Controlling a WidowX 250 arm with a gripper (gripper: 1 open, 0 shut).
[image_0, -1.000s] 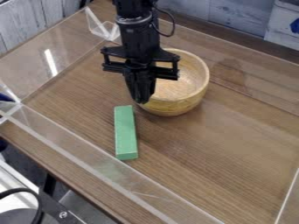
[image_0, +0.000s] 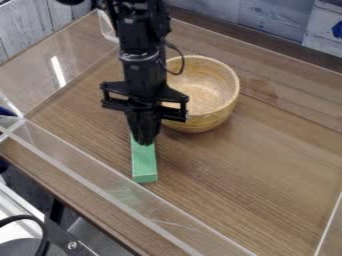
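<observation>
My black gripper (image_0: 142, 128) hangs over the upper end of a green rectangular block (image_0: 144, 166), which lies lengthwise on the wooden table. The gripper looks shut; its tips cover that end of the block, and I cannot tell whether they touch it. A tan round bowl (image_0: 211, 88) stands behind and to the right of the gripper, partly hidden by it.
The wooden table (image_0: 261, 170) is clear on the right and at the back left. A clear strip crosses the front left, with a black cable (image_0: 38, 224) at the lower left corner. Pale walls border the back right.
The gripper has moved down and left, away from the bowl and onto the upper end of the green block's outline. The block and bowl look unmoved.
</observation>
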